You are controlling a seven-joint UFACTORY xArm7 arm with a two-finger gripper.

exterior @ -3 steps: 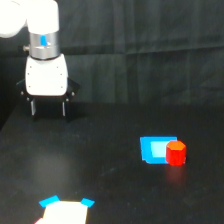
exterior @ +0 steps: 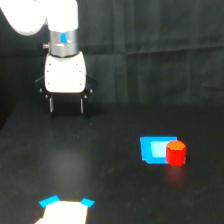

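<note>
High at the back left, my white gripper [exterior: 67, 104] hangs with its two dark fingers spread apart and nothing between them. A red block [exterior: 176, 153] with an angular outline sits at the right of the dark table. It overlaps the lower right corner of a blue square [exterior: 146, 147] that has a paler patch inside. Between the gripper and the block is a wide stretch of bare table.
At the bottom edge, a pale square surface [exterior: 66, 212] is partly cut off, with blue strips at its upper corners and something reddish at its left. A dark curtain [exterior: 150, 50] closes off the back. The table's middle is clear.
My gripper has moved to the right and slightly higher, its fingers still apart. The red block and the blue square have stayed where they were.
</note>
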